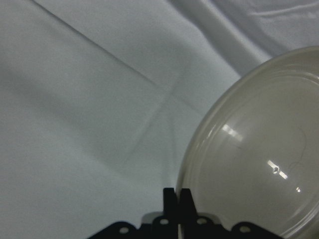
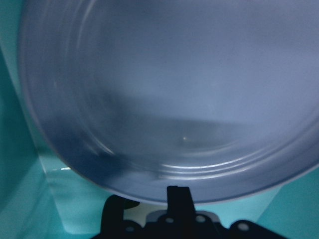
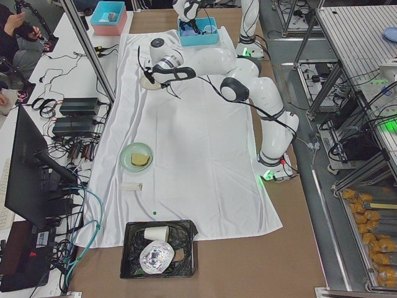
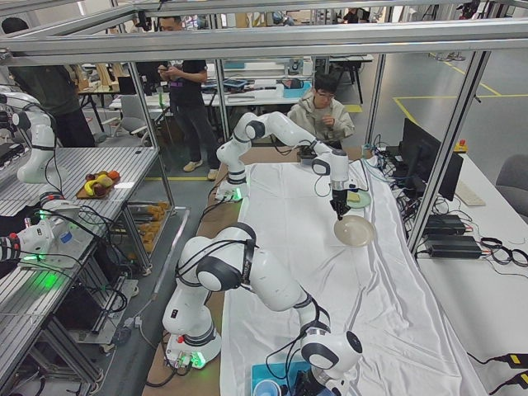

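A beige round plate (image 4: pixel 354 233) is held above the white cloth by my left gripper. My left gripper is at its near rim, its fingers close together on that rim in the left wrist view. In the camera right view the same gripper (image 4: pixel 339 208) sits at the plate's far-left edge. My right gripper is down in the teal bin (image 3: pixel 198 40), at the rim of a blue-grey plate (image 2: pixel 189 84); whether it holds that rim is hard to tell.
A green plate (image 3: pixel 127 158) with a yellow sponge (image 3: pixel 139 159) and a small white item (image 3: pixel 131 186) lie on the cloth. A black bin (image 3: pixel 131 261) with several items stands at the near end. The cloth's middle is clear.
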